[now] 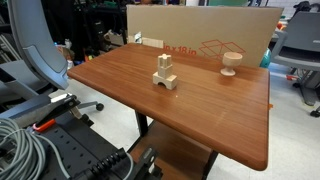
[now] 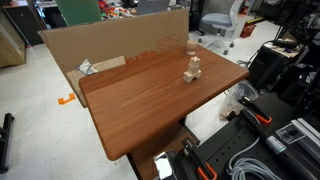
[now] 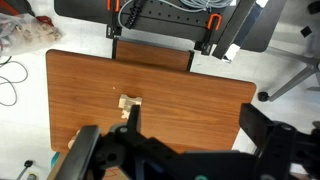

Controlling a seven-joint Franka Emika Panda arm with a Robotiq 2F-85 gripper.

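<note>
A small stack of pale wooden blocks (image 1: 164,77) stands upright on the brown table (image 1: 215,108). Behind it and to the right, close to the cardboard, is a light-coloured cup (image 1: 231,61). Exterior view 2 also shows the blocks (image 2: 192,70) and the cup (image 2: 191,47). From above, in the wrist view, the stack (image 3: 130,102) appears left of centre. My gripper is open high over the table, its dark fingers far apart and no object visible between them. Neither exterior view shows the gripper.
A cardboard panel (image 1: 190,32) borders the table's far side. Cables (image 1: 20,145) lie on the dark base at the near side. Much of the tabletop around the blocks is bare. An office chair (image 2: 218,22) stands beyond the table.
</note>
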